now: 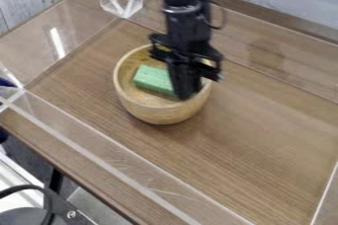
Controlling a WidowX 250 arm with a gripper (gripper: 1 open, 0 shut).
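A round wooden bowl sits on the wooden table, with a green block inside. The dark robot arm reaches down from the top, and its gripper hangs blurred over the right part of the bowl. Whether anything is between the fingers cannot be made out.
The table is bare to the right and in front. A clear V-shaped plastic object stands at the back left. Black cables lie at the lower left, and something blue shows at the left edge.
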